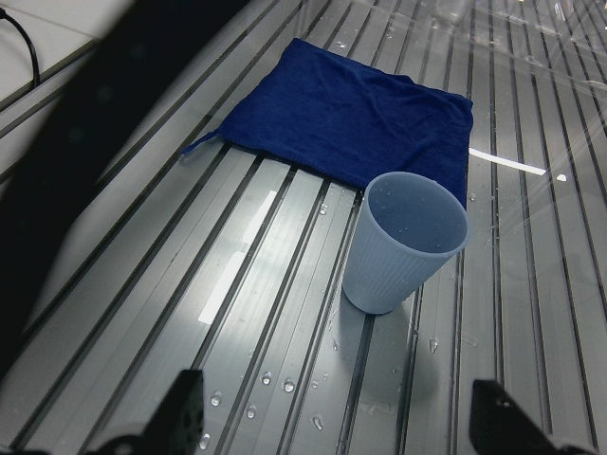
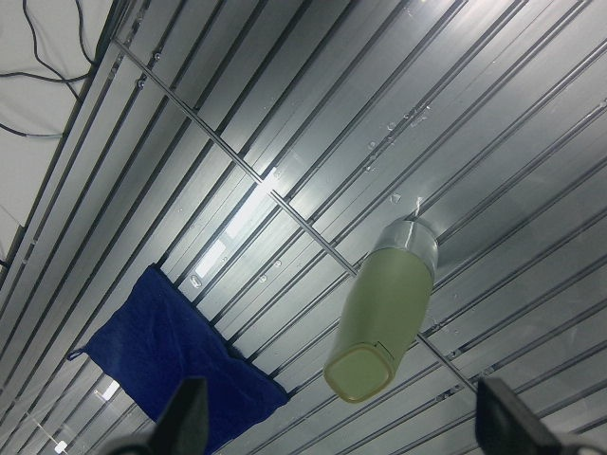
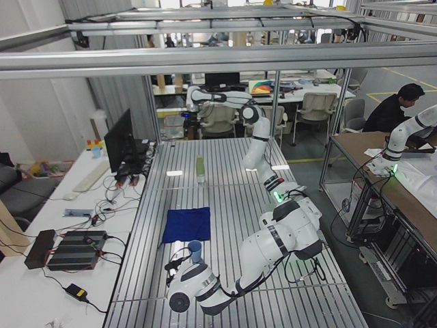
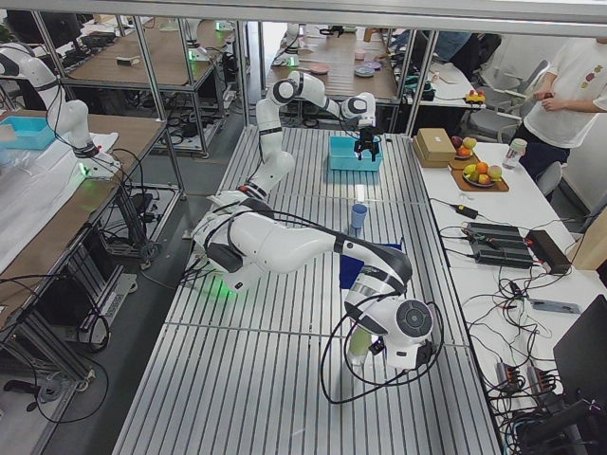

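Note:
A light blue ribbed cup (image 1: 379,265) stands upright on the slatted metal table. Behind it in the left wrist view lies a dark blue cloth (image 1: 351,114) with a drawstring. My left gripper is open just before the cup, with nothing between its fingers. A green bottle with a clear lower part (image 2: 379,313) stands upright below my right gripper, which is open and empty above it, its fingertips at the bottom edge of the right wrist view. The cloth also shows beside the bottle there.
A turquoise bin (image 4: 341,161) sits at the table's far end in the camera right view. A side desk (image 3: 82,287) with monitor, cables and electronics runs along one edge. Water drops dot the bare slats (image 1: 266,370).

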